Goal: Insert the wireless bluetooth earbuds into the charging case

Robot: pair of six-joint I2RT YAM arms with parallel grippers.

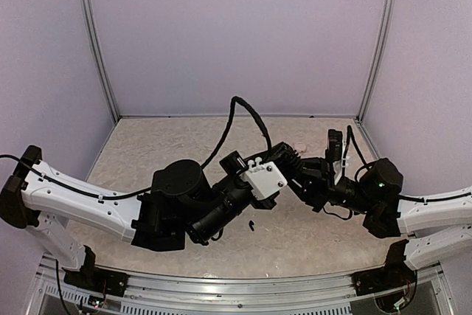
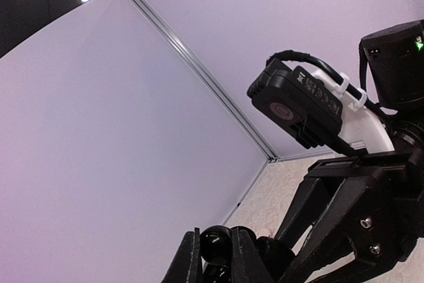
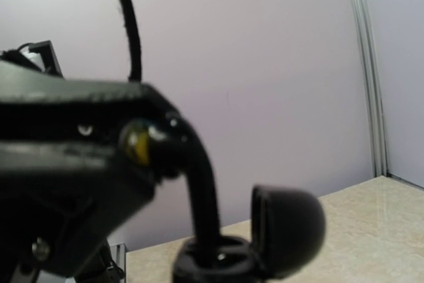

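Note:
In the left wrist view, my left gripper is shut on a glossy black earbud point(image 2: 216, 244). Its dark stem point(image 3: 201, 197) points down in the right wrist view, the lower end overlapping the opening of the black charging case point(image 3: 215, 260); how deep it sits I cannot tell. The case's rounded lid point(image 3: 289, 231) stands open to the right. The case is at the tip of my right gripper, shut on it; in the right wrist view its fingers are out of sight. From above, the arms hide both objects.
On the tabletop below the left arm lies a small black item point(image 1: 251, 225), too small to identify. A black cable point(image 1: 237, 101) loops above the left gripper. Both arms are close together mid-table, with bare tabletop point(image 1: 169, 134) behind them.

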